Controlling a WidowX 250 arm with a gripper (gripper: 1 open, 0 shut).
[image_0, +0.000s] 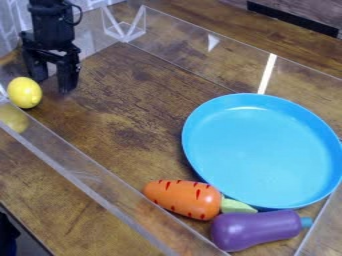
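Note:
My black gripper (50, 66) hangs at the upper left, open, low over the wooden surface. Just below it a yellow lemon-like toy (24, 92) lies by the clear wall. A wide blue plate (261, 145) fills the right side. An orange toy carrot (183, 198) and a purple toy eggplant (257, 229) lie along the bottom right, below the plate.
Clear low walls (114, 185) border the wooden work area (134, 110). The middle, between the lemon and the plate, is bare.

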